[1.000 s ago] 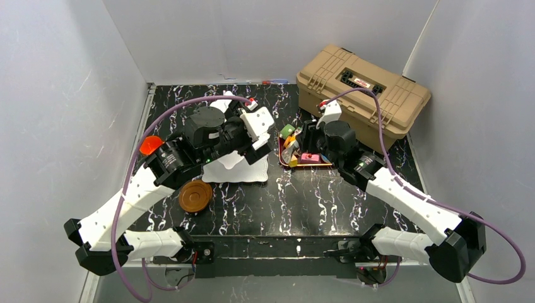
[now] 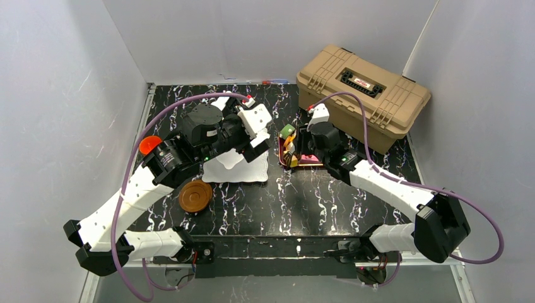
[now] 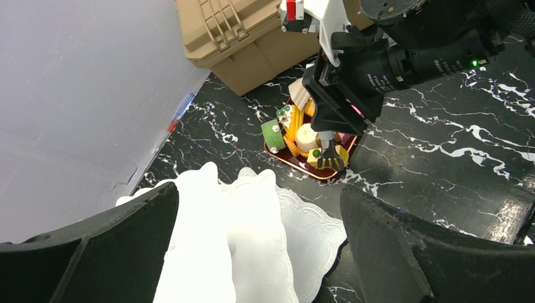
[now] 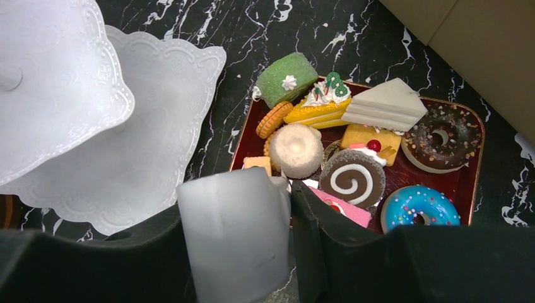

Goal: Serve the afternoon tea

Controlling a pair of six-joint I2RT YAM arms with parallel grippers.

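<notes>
A red tray (image 4: 472, 189) holds several play pastries: a green cake (image 4: 287, 82), a chocolate donut (image 4: 441, 139), a blue donut (image 4: 421, 208). The white tiered stand (image 4: 151, 113) stands left of it. In the right wrist view a pale handled piece (image 4: 233, 233) fills the lower middle at my right gripper; in the left wrist view it shows as a serving fork (image 3: 329, 159) hanging from that gripper over the tray's near part. My left gripper is open above the stand, nothing between its fingers.
A tan case (image 2: 359, 88) fills the back right. An orange cup (image 2: 149, 144) and a brown round plate (image 2: 194, 196) lie at the left. The front middle of the marble surface is clear.
My right arm has moved slightly left, and its gripper stays over the tray with the pale piece. The left arm is nearly still.
</notes>
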